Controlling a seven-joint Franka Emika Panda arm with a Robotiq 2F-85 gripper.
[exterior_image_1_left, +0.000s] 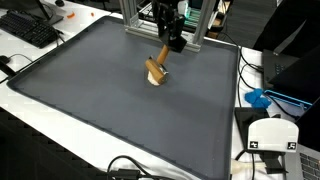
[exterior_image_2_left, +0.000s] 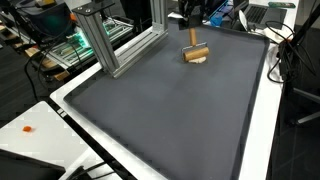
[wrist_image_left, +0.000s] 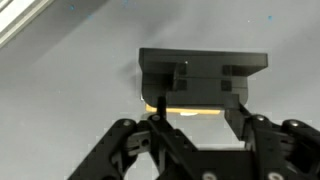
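A wooden roller (exterior_image_1_left: 155, 71) lies near the far edge of the dark table, with a thin metal frame. In exterior view 2 the same roller (exterior_image_2_left: 197, 54) has its wooden handle (exterior_image_2_left: 193, 37) rising from it. My gripper (exterior_image_1_left: 171, 38) is directly over the handle, whose upper end disappears among the dark fingers. In the wrist view a black flat shape (wrist_image_left: 205, 65) fills the space ahead of the fingers (wrist_image_left: 158, 125), with an orange strip (wrist_image_left: 190, 110) below it. Whether the fingers grip the handle is unclear.
A small white piece (exterior_image_1_left: 153, 80) shows under the roller. A silver metal frame (exterior_image_2_left: 125, 45) stands on the table's left side in exterior view 2. Most of the grey tabletop (exterior_image_2_left: 165, 110) is bare. Cables and a keyboard (exterior_image_1_left: 28, 30) lie outside it.
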